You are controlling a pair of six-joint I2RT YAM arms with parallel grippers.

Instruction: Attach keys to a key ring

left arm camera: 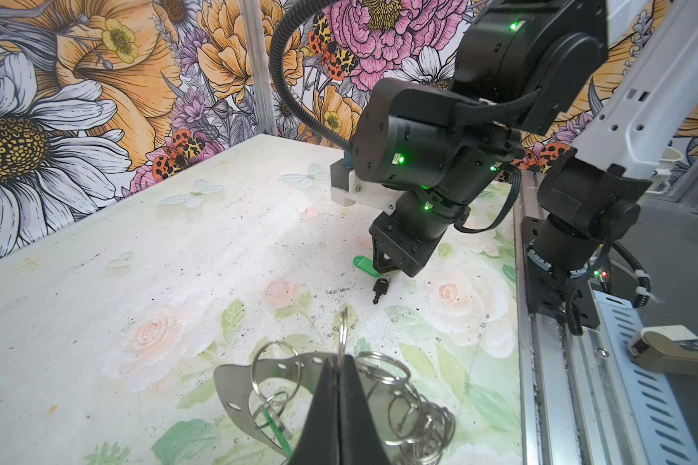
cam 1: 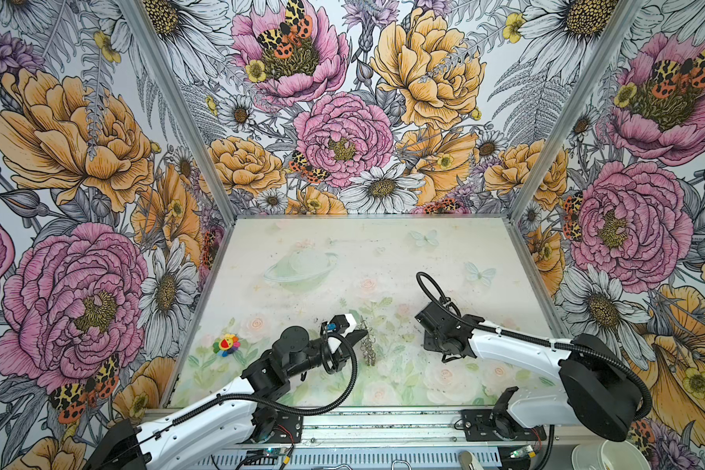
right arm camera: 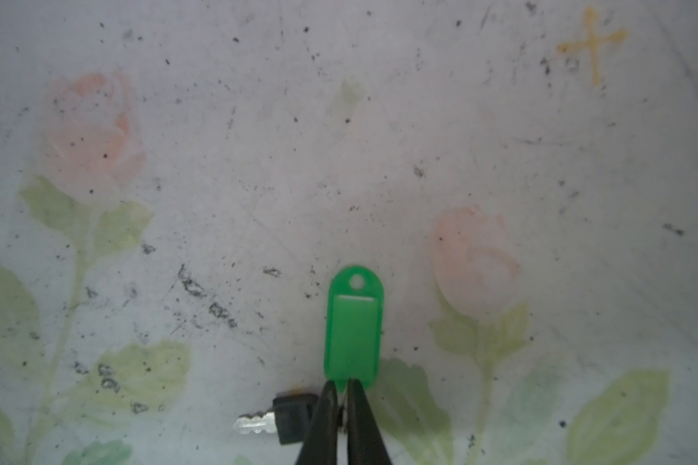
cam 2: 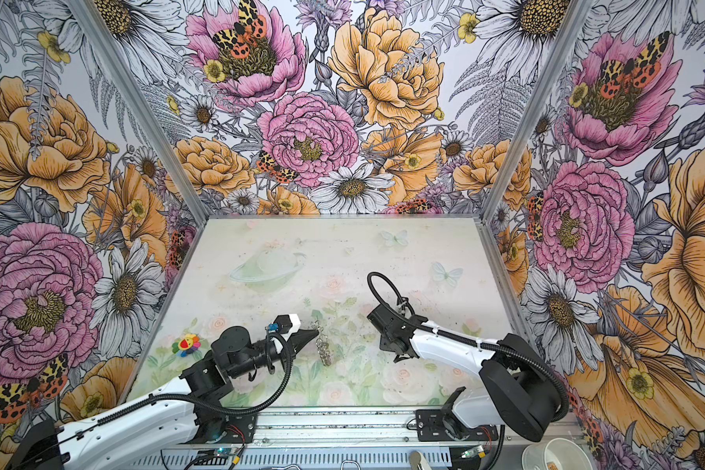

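My left gripper is shut; a thin upright metal bit shows at its tips, amid a bunch of rings [left arm camera: 426, 430], a silvery plate and a green piece hanging beside it, also seen as a silvery cluster [cam 1: 369, 352] in the top left view. My right gripper is shut, pointing down low at the table, just at the lower end of a green tag [right arm camera: 353, 333]. A black-headed key [right arm camera: 291, 418] lies to its left; whether anything small is between the fingertips I cannot tell.
A colourful flower toy [cam 1: 227, 344] lies at the left of the printed table [cam 1: 290, 243]. The back of the table is clear. Cups [cam 1: 615, 458] stand outside the front right edge.
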